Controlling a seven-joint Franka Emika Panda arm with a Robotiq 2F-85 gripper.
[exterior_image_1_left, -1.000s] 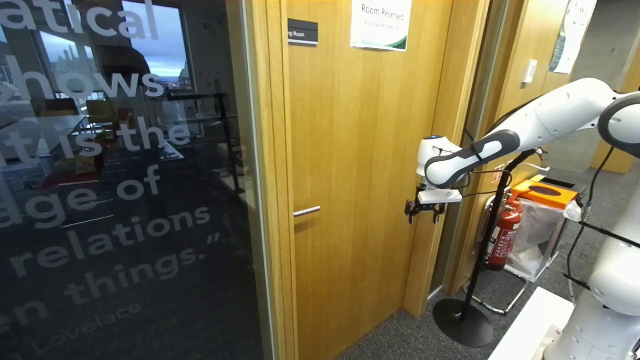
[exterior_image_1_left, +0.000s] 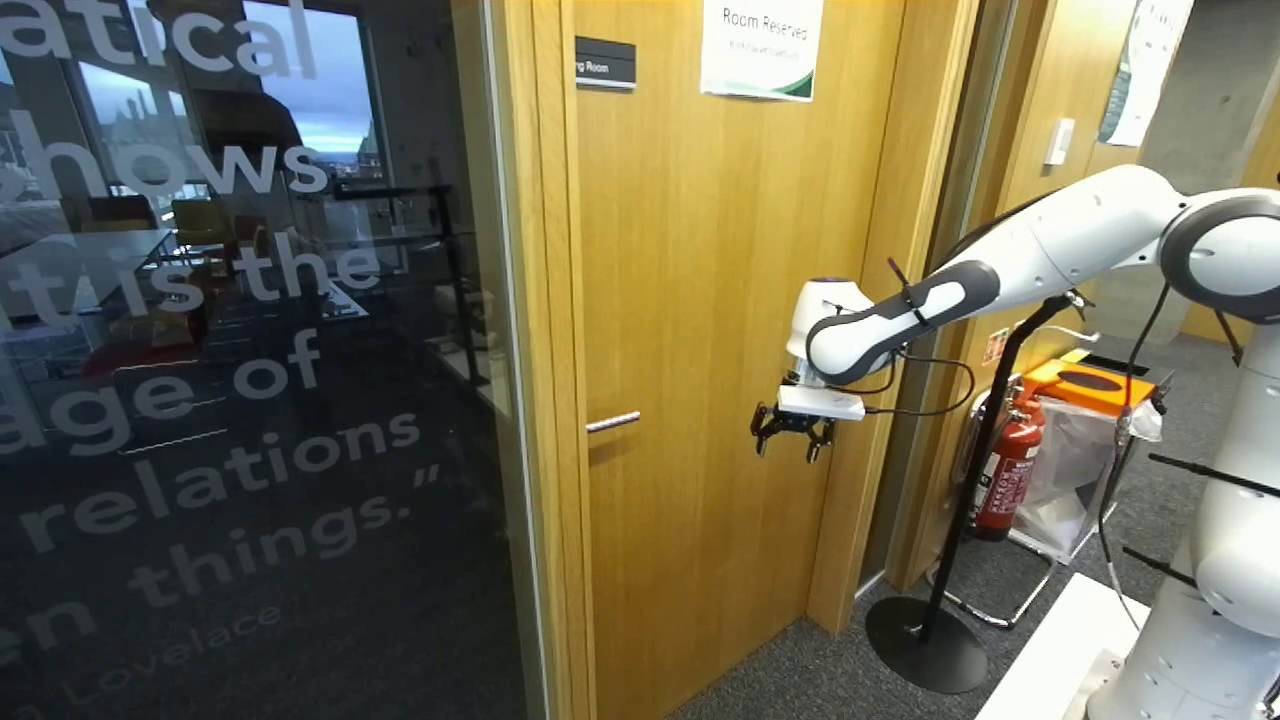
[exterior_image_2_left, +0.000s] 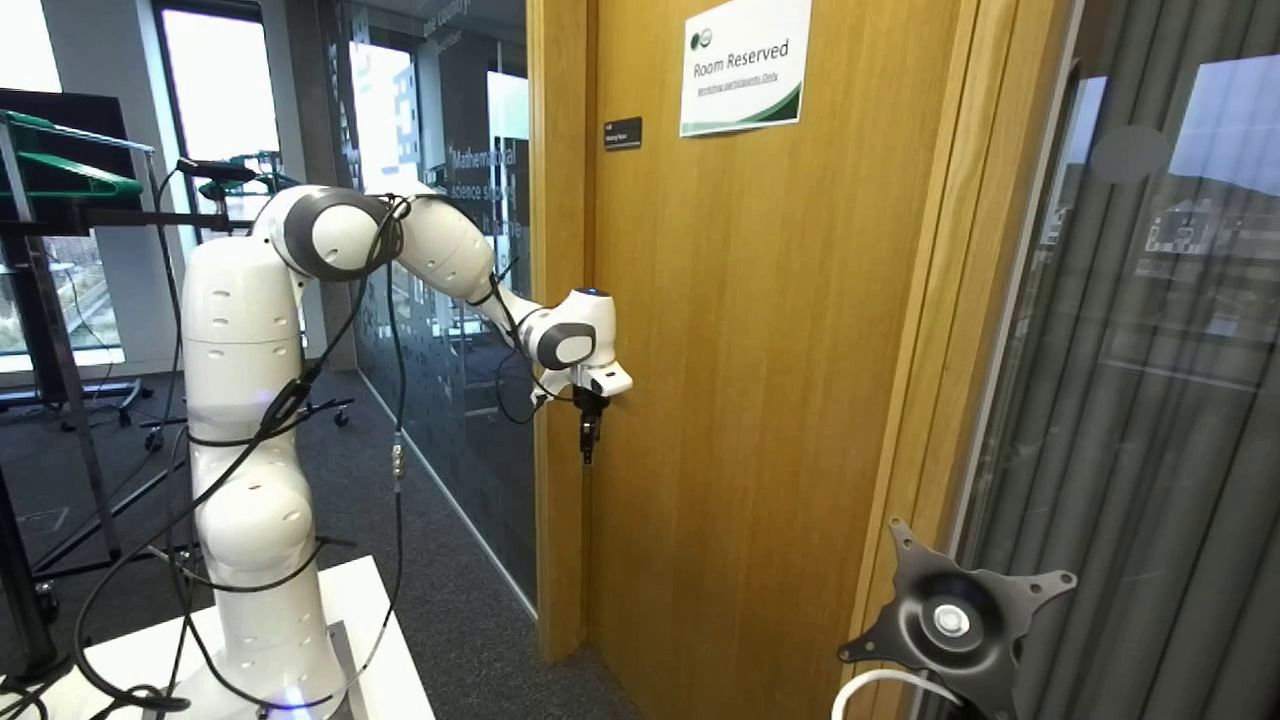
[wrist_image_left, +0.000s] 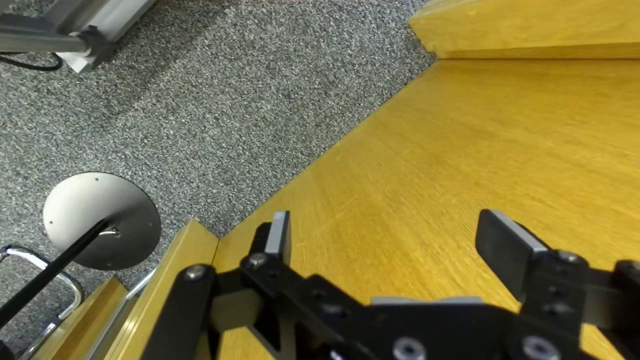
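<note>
A tall wooden door (exterior_image_1_left: 708, 276) stands closed in its frame, with a straight metal handle (exterior_image_1_left: 613, 421) near its left edge in exterior view 1. My gripper (exterior_image_1_left: 792, 446) points downward close to the door, to the right of the handle and apart from it. Wide open fingers show in the wrist view, where the gripper has door surface, carpet and the round base of the black stand beyond its fingers. Exterior view 2 has the gripper (exterior_image_2_left: 587, 456) side-on before the door (exterior_image_2_left: 768, 360); the handle cannot be made out there.
A black stand with a round base (exterior_image_1_left: 926, 644) rises right of the door, near a red fire extinguisher (exterior_image_1_left: 1008, 468) and an orange-topped bin (exterior_image_1_left: 1086, 386). Dark glass (exterior_image_1_left: 264, 480) lies left of the door frame. In exterior view 2, a dark bracket (exterior_image_2_left: 951, 620) stands at front right.
My arm has swung left in exterior view 1, carrying the open gripper from near the right door frame toward the handle side. The door and handle have not moved.
</note>
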